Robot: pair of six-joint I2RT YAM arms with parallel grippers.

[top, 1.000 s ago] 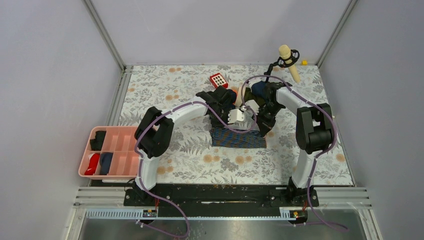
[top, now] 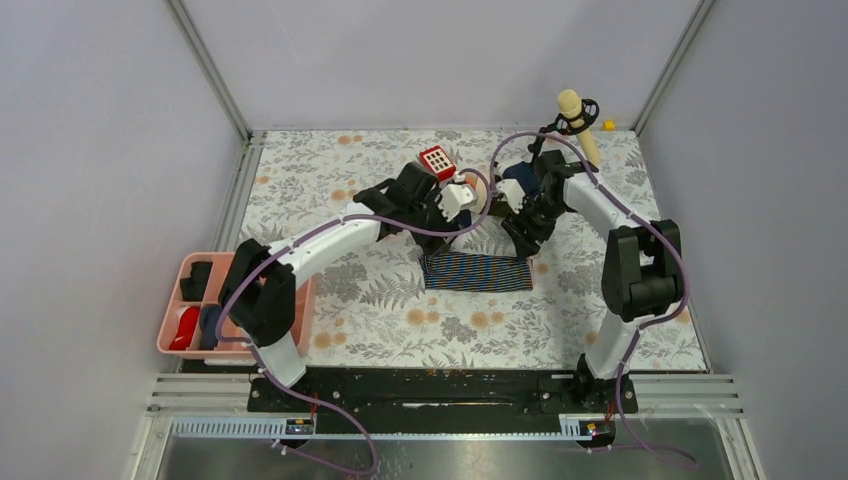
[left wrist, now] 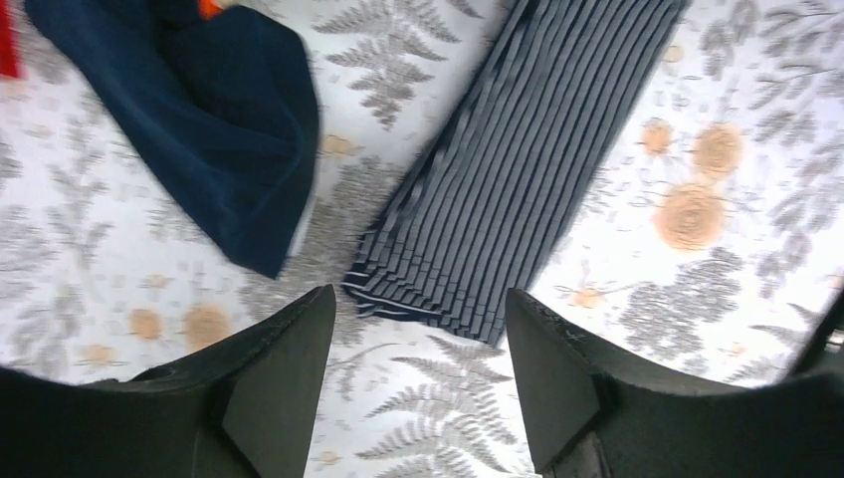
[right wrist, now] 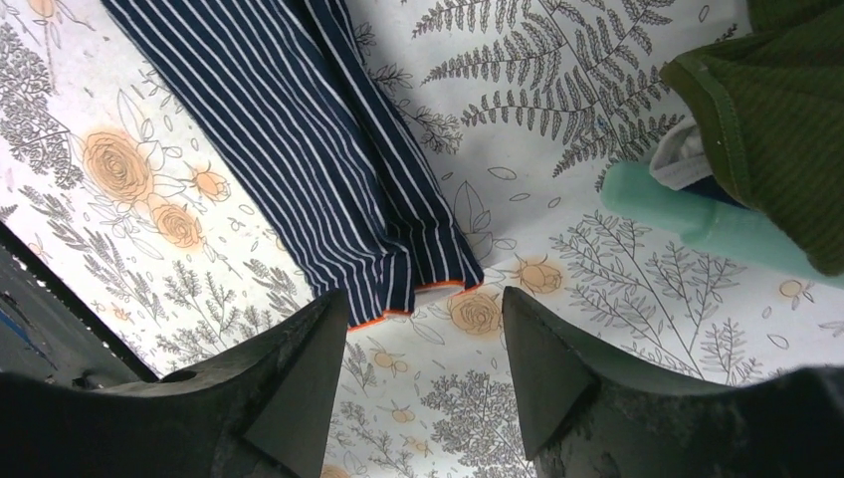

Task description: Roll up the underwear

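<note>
The striped navy underwear (top: 478, 272) lies on the table as a long, flat folded strip. One end of the underwear (left wrist: 478, 209) shows in the left wrist view, its layers slightly spread. At its other end, the underwear (right wrist: 328, 169) has an orange-edged hem with a lengthwise fold. My left gripper is open near the strip's left end, with cloth in view beyond its fingers but not held. Open as well, my right gripper stands near the orange-edged end, above the table and holding nothing.
Behind the strip lies dark blue cloth (left wrist: 229, 129), and olive cloth (right wrist: 776, 129) rests by a teal object (right wrist: 717, 224). A pink divided box (top: 240, 265) with some rolled cloths stands left. A red box (top: 437, 163) is at the back. The table in front is clear.
The left arm has swung outward at its elbow, now over the pink box, and its gripper is turned differently. The right gripper has moved slightly back. The strip's front edge shifted back a little.
</note>
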